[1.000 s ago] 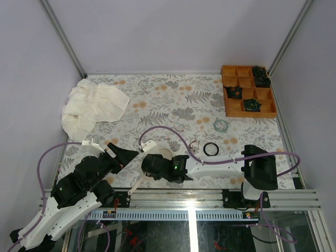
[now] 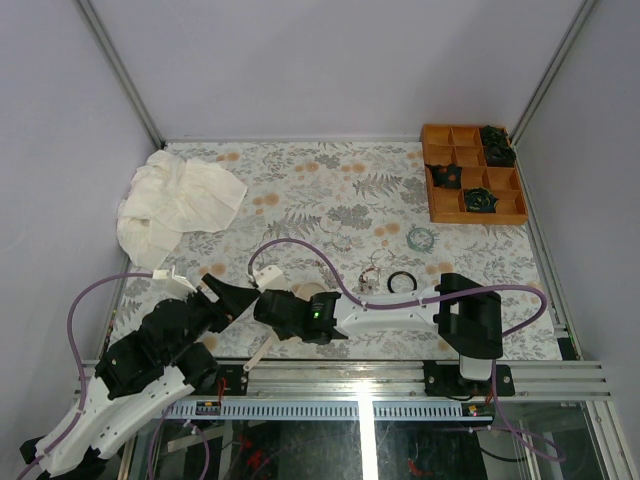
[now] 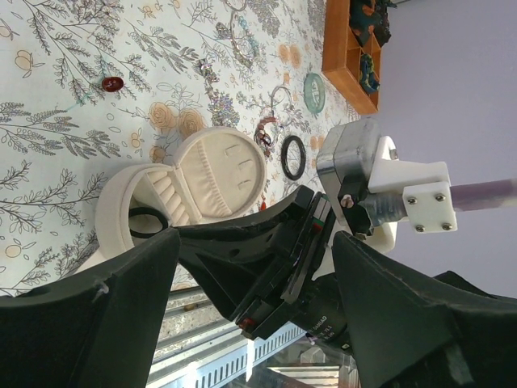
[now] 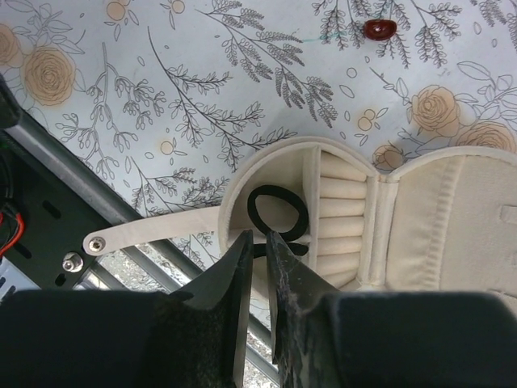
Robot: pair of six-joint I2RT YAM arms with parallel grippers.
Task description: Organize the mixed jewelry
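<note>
A cream round jewelry case lies open at the front, its lid folded out to the right. Two black rings lie inside its divided base, beside padded slots. My right gripper is over the base at those rings, fingertips close together; whether anything is between them is unclear. My left gripper is raised at the front left, beside the right arm; its gap is hard to judge. A red bead, a black bangle, a green bangle and several silver pieces lie on the cloth.
A wooden compartment tray with dark items stands at the back right. A white cloth lies at the left. The middle back of the table is clear. A metal rail runs along the front edge.
Since a second ago my right arm has moved left and slightly up in the top view. The left arm looks unchanged.
</note>
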